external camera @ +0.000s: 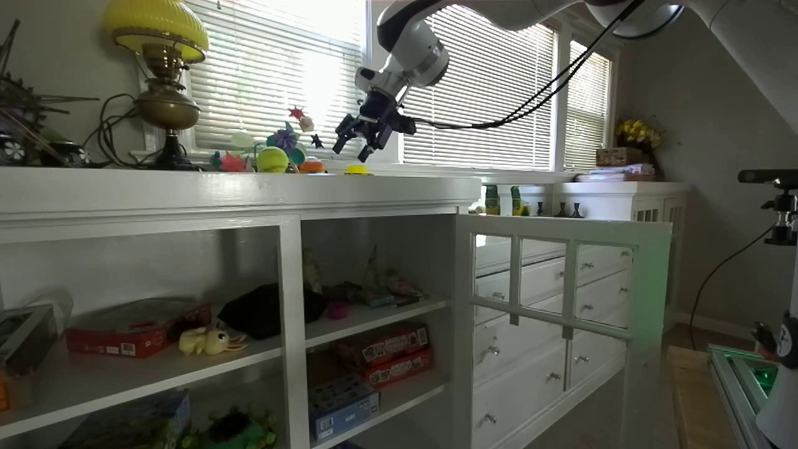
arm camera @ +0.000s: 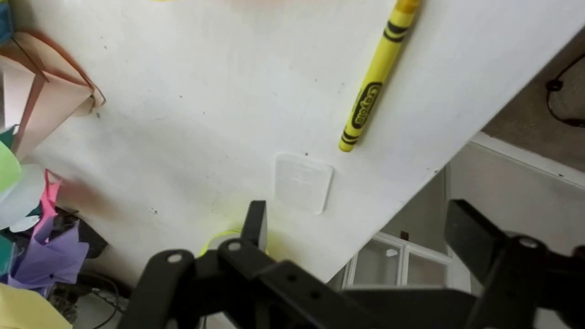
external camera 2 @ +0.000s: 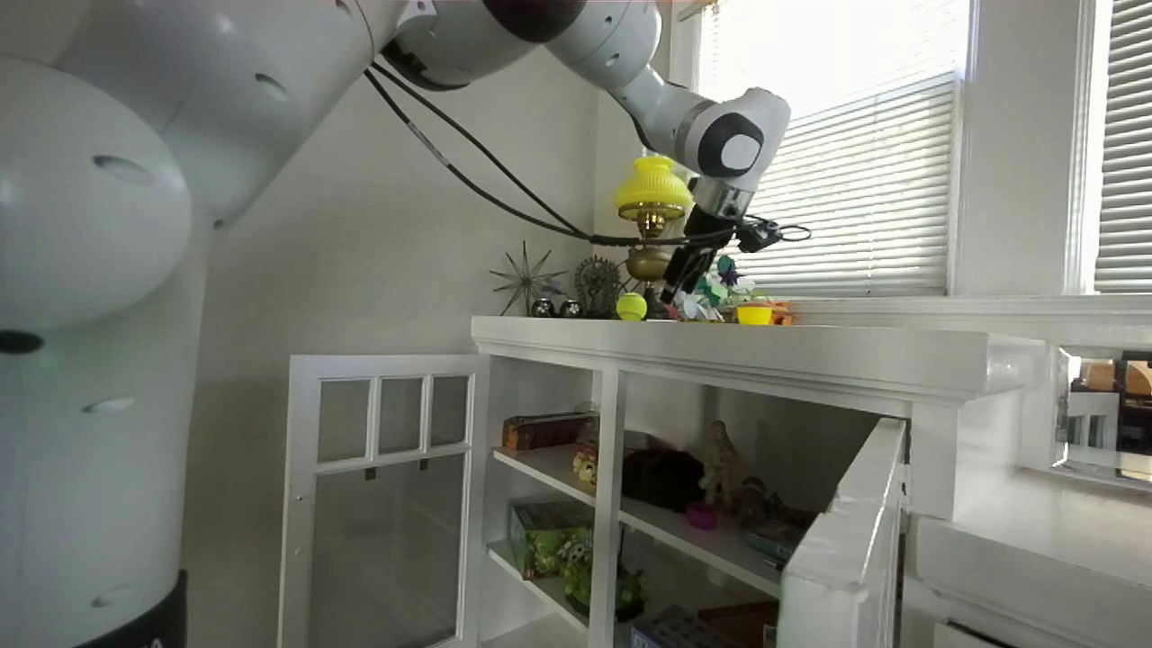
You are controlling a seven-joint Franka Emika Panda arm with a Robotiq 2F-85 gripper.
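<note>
My gripper (external camera: 352, 149) hangs above the white cabinet top, tilted, its fingers wide apart with nothing between them. In the wrist view a yellow crayon (arm camera: 374, 82) lies on the white surface, ahead of the gripper. A small, flat, translucent square (arm camera: 302, 183) rests nearer the fingers. Part of a yellow-green round thing (arm camera: 222, 239) shows behind the left finger, which hides most of it. On the cabinet top stand a tennis ball (external camera: 272, 159) and a small yellow container (external camera 2: 755, 314).
Folded paper flowers (arm camera: 48, 255) crowd the left of the wrist view. A brass lamp with a yellow shade (external camera: 156, 33) stands farther left on the top. Below, a glass-paned cabinet door (external camera: 568, 278) hangs open. Bare surface lies around the crayon.
</note>
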